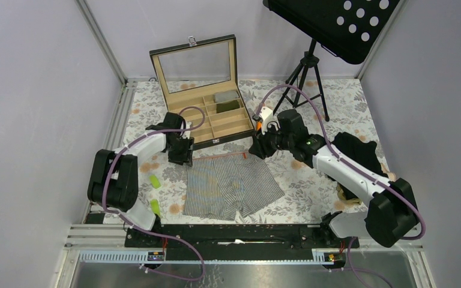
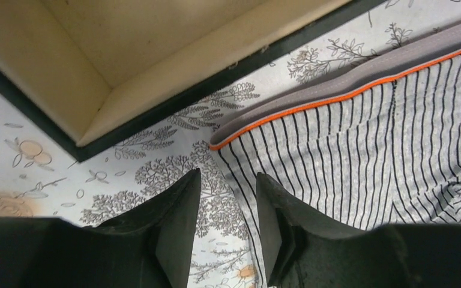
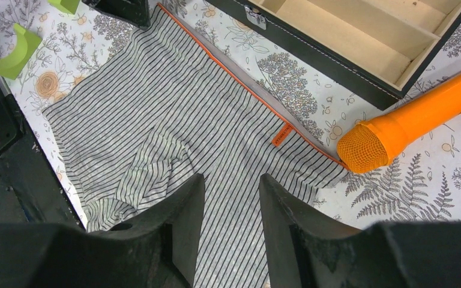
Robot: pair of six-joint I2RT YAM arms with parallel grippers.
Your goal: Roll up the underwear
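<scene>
Striped grey underwear [image 1: 210, 189] lies spread flat, waistband toward the box, with an orange line and small orange label [image 3: 281, 135] along it. My left gripper [image 1: 183, 157] is open over its upper left corner; in the left wrist view the fingertips [image 2: 189, 186] sit just below that waistband corner. My right gripper [image 1: 261, 147] hangs open above the upper right end of the waistband; the right wrist view shows nearly the whole garment beneath it, with nothing between the fingers.
An open compartment box [image 1: 219, 126] stands behind the underwear. An orange microphone [image 3: 426, 102] lies beside the right corner. Black cloth [image 1: 357, 153] is at right, two green pieces [image 1: 155, 182] at left, a black stand [image 1: 305, 66] at back right.
</scene>
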